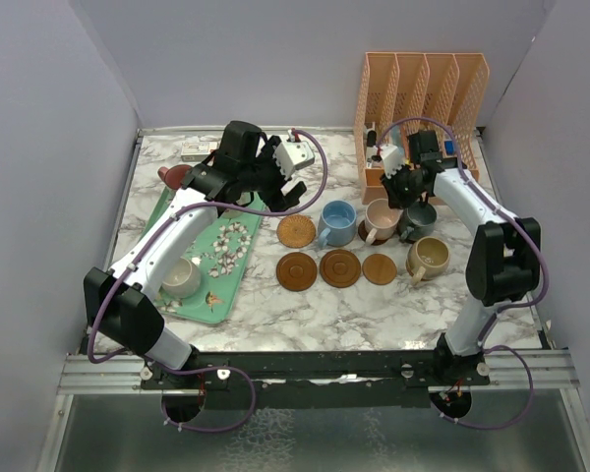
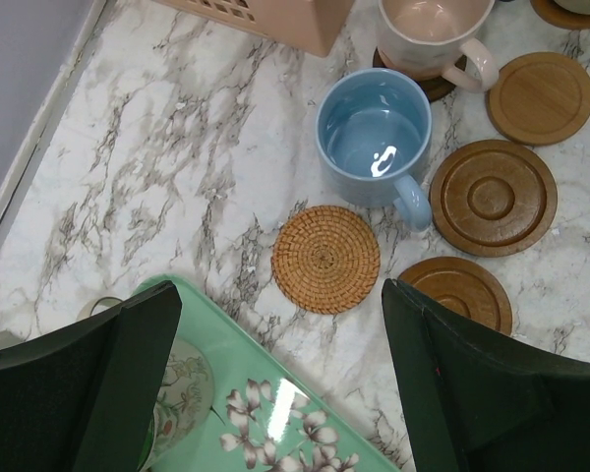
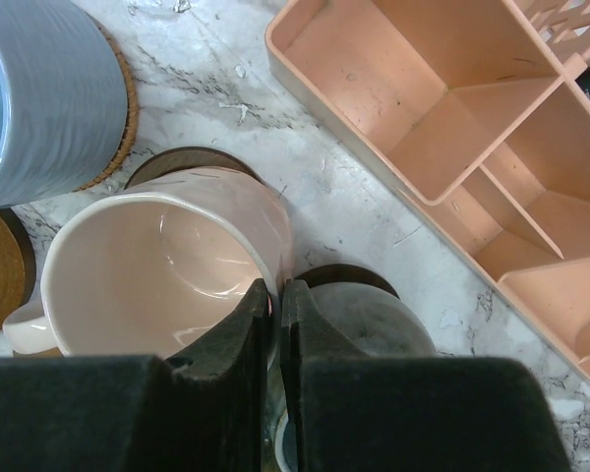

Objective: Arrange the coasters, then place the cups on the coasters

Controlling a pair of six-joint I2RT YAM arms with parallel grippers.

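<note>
A pale pink cup (image 3: pixel 147 275) has my right gripper shut on its rim at the right side; in the top view it stands with a dark wooden coaster beneath it, right of the blue cup (image 1: pixel 336 224). My left gripper hangs open above the green tray (image 1: pixel 221 295), nothing between its fingers. A woven coaster (image 2: pixel 324 258) and wooden coasters (image 1: pixel 296 271) lie on the marble table around the blue cup. A grey-green cup (image 3: pixel 354 317) sits right beside the pink one, partly hidden by the right gripper.
A pink divided organizer (image 1: pixel 413 84) stands behind the cups. A tan cup (image 1: pixel 428 258) is in front of the grey-green one. A red cup (image 1: pixel 175 175) and a white cup (image 1: pixel 181 280) are at the left. The front middle of the table is clear.
</note>
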